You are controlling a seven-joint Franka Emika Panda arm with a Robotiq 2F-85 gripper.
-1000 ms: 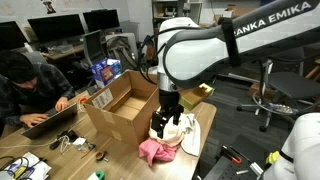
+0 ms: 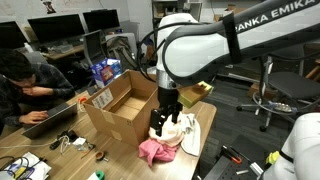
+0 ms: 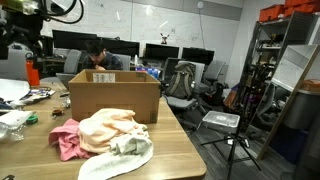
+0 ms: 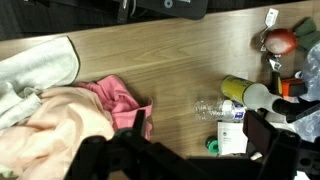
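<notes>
My gripper (image 2: 167, 122) hangs above the table near a heap of cloths. In the wrist view its two dark fingers (image 4: 255, 130) stand wide apart, open, with bare wood between them. A peach cloth (image 4: 60, 135), a pink cloth (image 4: 118, 98) and a white cloth (image 4: 45, 66) lie crumpled together to the left of the fingers. Exterior view 2 shows the peach cloth (image 3: 108, 128) between the pink one (image 3: 68, 138) and the white one (image 3: 120, 160). Beside the heap stands an open cardboard box (image 3: 115, 98); its inside is empty.
Right of the fingers in the wrist view lie a clear bottle (image 4: 217, 108), a yellow-green can (image 4: 235, 88), a red round object (image 4: 281, 41) and other clutter. A person sits at a laptop (image 2: 50, 122) beyond the table. Bare wood lies between cloths and clutter.
The seated person's head and arms have shifted slightly. My arm has shifted slightly; the cloths and the box look unmoved.
</notes>
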